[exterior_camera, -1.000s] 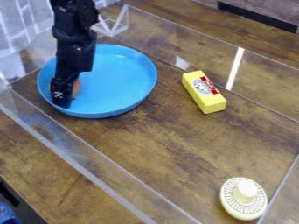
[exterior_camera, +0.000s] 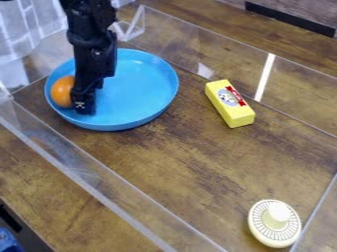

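Note:
My black gripper reaches down from the top into a blue plate on the left of the table. An orange round object lies in the plate's left part, just left of my fingers. The gripper is open; its fingertips are dark and partly overlap each other and the object's edge.
A yellow box with a red label lies right of the plate. A white ribbed round object sits at the front right. Clear plastic walls border the wooden table; its middle is clear.
My gripper has moved slightly to the right, and the orange object, mostly hidden behind it earlier, now shows at its left.

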